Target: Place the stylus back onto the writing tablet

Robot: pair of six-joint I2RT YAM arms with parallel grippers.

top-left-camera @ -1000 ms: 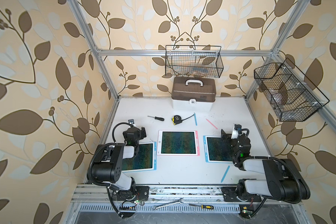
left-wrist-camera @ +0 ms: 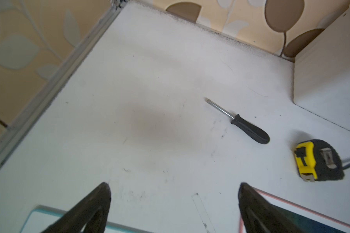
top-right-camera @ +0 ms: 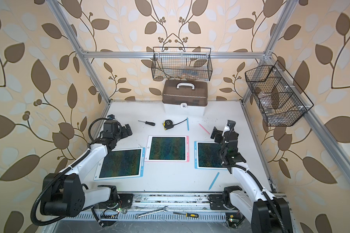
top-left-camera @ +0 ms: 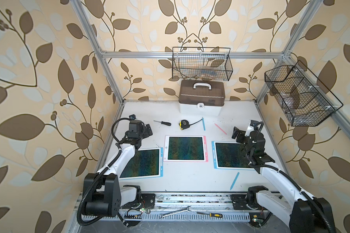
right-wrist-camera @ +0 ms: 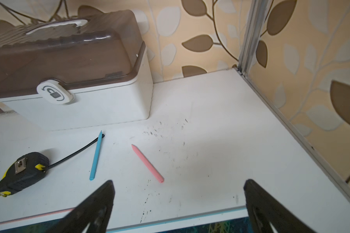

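Note:
Three writing tablets lie in a row: a blue-edged one at left [top-left-camera: 142,165], a pink-edged one in the middle [top-left-camera: 185,148], a blue-edged one at right [top-left-camera: 229,155]. A pink stylus [right-wrist-camera: 147,162] and a blue stylus [right-wrist-camera: 95,155] lie on the board behind them; another blue stylus [top-left-camera: 234,181] lies in front of the right tablet. My left gripper is open and empty above the area by the left tablet. My right gripper is open and empty above the right tablet.
A screwdriver [left-wrist-camera: 249,129] and tape measure [right-wrist-camera: 23,174] lie behind the tablets. A lidded toolbox [top-left-camera: 201,93] stands at the back, under a hanging wire basket [top-left-camera: 202,66]; another basket hangs at right. The back corners are clear.
Both arms have extended and shifted: my left gripper is slightly higher and further back, and my right gripper has also risen toward the back. The objects lie as before.

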